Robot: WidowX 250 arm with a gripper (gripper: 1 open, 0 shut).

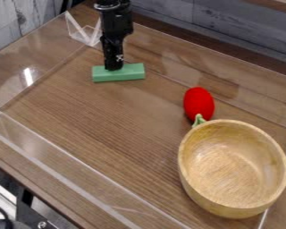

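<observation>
My black gripper (113,63) reaches down from the top of the view onto a flat green block (126,72) on the wooden table, its tip near the block's middle. The gripper looks narrow and shut. Whether it touches the block or has anything thin between its fingers is too small to tell.
A red object (199,103) with a green end lies at the right. Below it sits a large yellow bowl (232,162). The left and lower middle of the wooden table (92,143) are clear. Walls border the back.
</observation>
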